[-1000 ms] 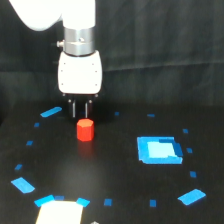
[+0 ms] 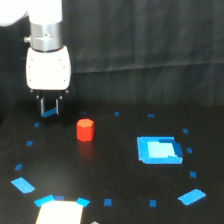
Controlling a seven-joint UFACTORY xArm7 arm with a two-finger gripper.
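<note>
A red block (image 2: 85, 130) with an angular, roughly hexagonal outline rests on the dark table, left of centre. Up and to the left of it hangs my gripper (image 2: 49, 106), pointing down and clear of the block. Its two fingers stand apart, with nothing held between them. To the right lies a blue square (image 2: 159, 139) with a white middle (image 2: 161, 150); whether it is a shallow tray or a flat marking is hard to tell.
Blue tape pieces mark the table, among them strips at the front left (image 2: 23, 185) and the right (image 2: 191, 197). A pale object (image 2: 60, 212) is cut off by the bottom edge. Open table separates the red block from the blue square.
My gripper has shifted left, from just behind and above the red block to a spot beside it. The block and the blue square have stayed in place.
</note>
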